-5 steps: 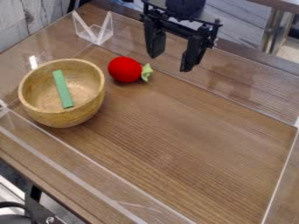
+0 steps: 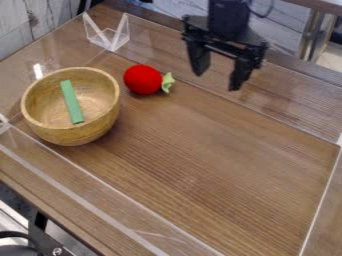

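My gripper (image 2: 218,62) is a dark, blurred shape at the top centre of the camera view, over the back of the wooden table. It is open. A red object with a small green part (image 2: 143,78), like a tomato or strawberry, lies to its left. A wooden bowl (image 2: 100,125) with a green stick-like item (image 2: 71,103) inside sits at the left.
A clear plastic container or rack (image 2: 107,32) stands at the top left. The middle, front and right of the table (image 2: 221,180) are bare. Dark cables show at the bottom left corner.
The gripper has moved, shifting slightly to the right compared with about a second ago. The bowl and red object have stayed in place.
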